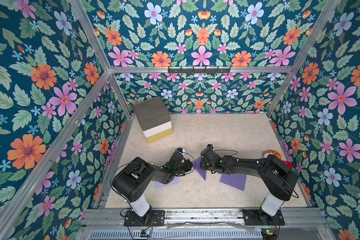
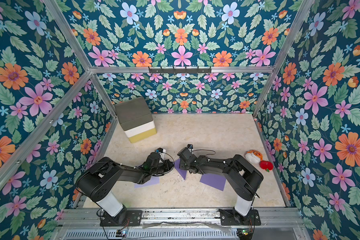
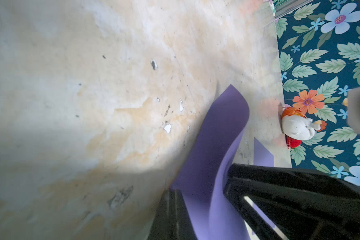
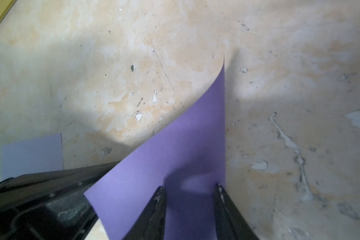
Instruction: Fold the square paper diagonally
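Note:
A purple paper [image 1: 200,170] lies mid-table between both grippers, curled over with raised corners in both wrist views. In the left wrist view my left gripper's dark tip [image 3: 170,212] is at the low edge of the paper [image 3: 204,148]; it looks shut, and whether paper is caught under or in it is unclear. My right gripper is part open over the paper [image 4: 196,132], its two fingertips apart on the purple surface. The right gripper also shows as a large dark shape beside the curl in the left wrist view.
Other purple sheets lie at left [image 1: 166,183] and right [image 1: 232,182]. A stacked box [image 1: 152,118] stands back left. A white-orange toy [image 2: 252,157] and red object [image 2: 266,165] sit at the right. The back middle is clear.

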